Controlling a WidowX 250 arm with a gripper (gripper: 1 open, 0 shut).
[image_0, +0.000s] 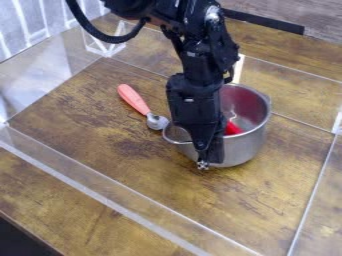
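Observation:
The black gripper (201, 160) reaches down at the front left rim of a steel pot (245, 140), its tips low against the pot's outside; whether anything is between the fingers is hard to see. Inside the pot is a red object (231, 128), partly hidden by the arm. A utensil with a pink handle (131, 98) and a metal head lies on the wooden table to the left of the pot.
The wooden table (94, 175) is clear at the front and right. A pale edge of the clear enclosure stands behind the pot, partly hidden. Pale lines or strips cross the table near its edges.

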